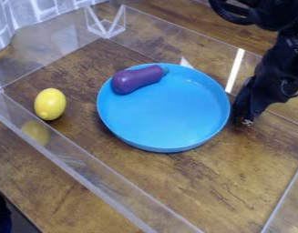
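A blue plate (163, 118) lies on the wooden surface with a purple eggplant (138, 78) resting near its back-left rim. Left of the plate, a yellow lemon (49, 104) sits on the wood. My black gripper (246, 116) is low at the right, just beside the plate's right rim, shut, with nothing visible between its fingers.
Clear plastic walls border the workspace along the left and back. Bare wood (212, 191) lies in front of the plate and at the lower right. A white cloth is at the top left corner.
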